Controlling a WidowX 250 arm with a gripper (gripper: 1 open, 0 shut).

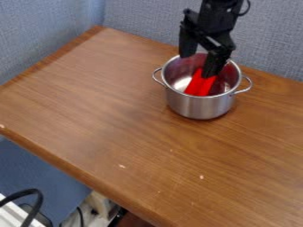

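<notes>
A steel pot (198, 105) with two loop handles stands on the wooden table toward the back right. Inside it lies a red object (200, 84). My black gripper (204, 55) hangs over the pot, its fingers spread apart above the red object, one at the pot's back rim and one farther right. Whether either finger touches the pot cannot be told.
The wooden table (112, 124) is bare to the left and in front. Grey-blue padded walls stand behind and at the left. Cables and small items lie off the table at the lower left.
</notes>
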